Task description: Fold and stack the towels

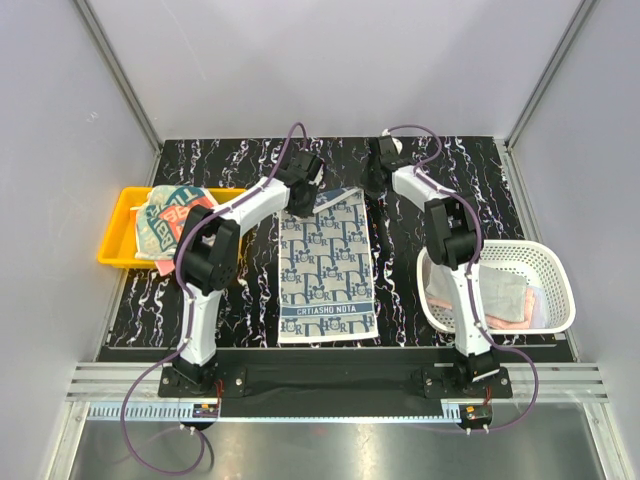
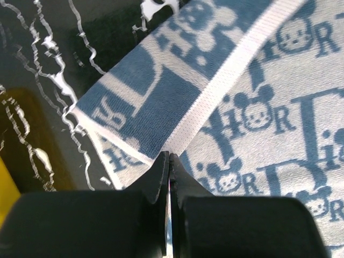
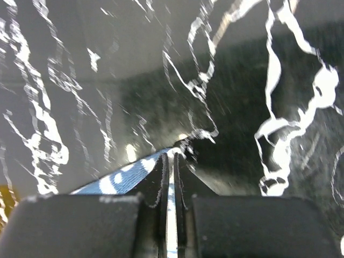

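Observation:
A grey-and-blue patterned towel lies lengthwise on the dark table, its lettered band near the front edge. Its far end is turned over, showing a blue face and a pale hem. At the far left part, my left gripper is shut on nothing just over the hem, which meets the fingertips in the left wrist view. My right gripper is shut on the towel's far right corner; in the right wrist view a bit of blue-and-white cloth runs into its fingertips. The stretch between the grippers is nearly straight.
On the left stands a yellow tray with a folded, coloured towel in it. A white perforated basket at the right holds grey and pink cloths. Bare table shows behind the towel and on both sides.

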